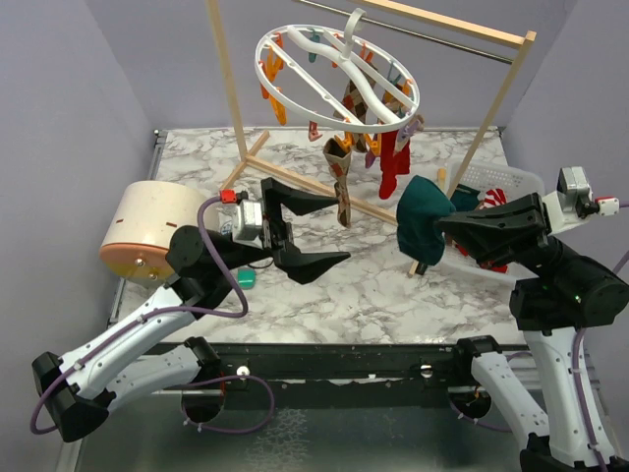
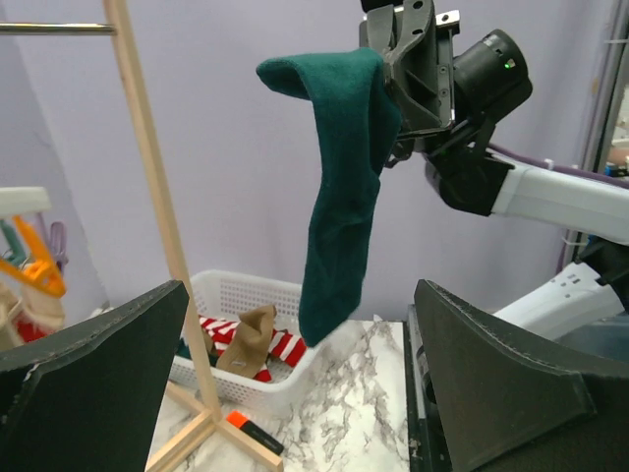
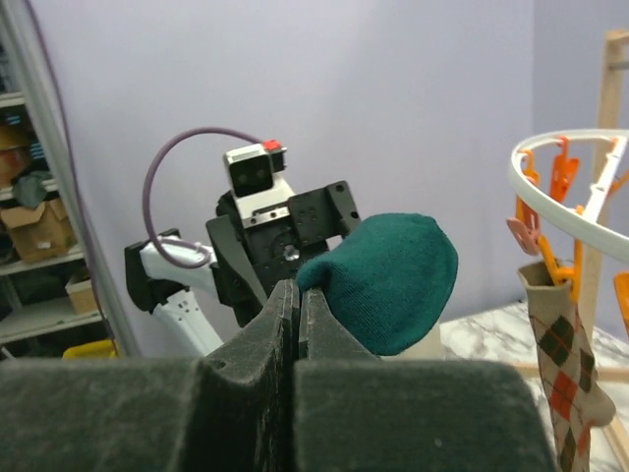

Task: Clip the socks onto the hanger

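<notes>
A dark teal sock [image 1: 423, 224] hangs from my right gripper [image 1: 444, 221], which is shut on it; in the left wrist view the sock [image 2: 337, 236] droops down long, and in the right wrist view it [image 3: 383, 285] flops over the fingertips. My left gripper [image 1: 342, 228] is open and empty, facing that sock across a short gap. Above, the white round hanger [image 1: 285, 103] carries clips [image 1: 278, 106], an argyle sock [image 1: 339, 182] and a red sock [image 1: 391, 162].
A white basket [image 2: 265, 393] at the right holds striped, brown and teal socks. The wooden stand [image 1: 226, 79] bears the hanger. A cream cylinder [image 1: 147, 221] sits at left. The marble table [image 1: 324, 305] is clear in front.
</notes>
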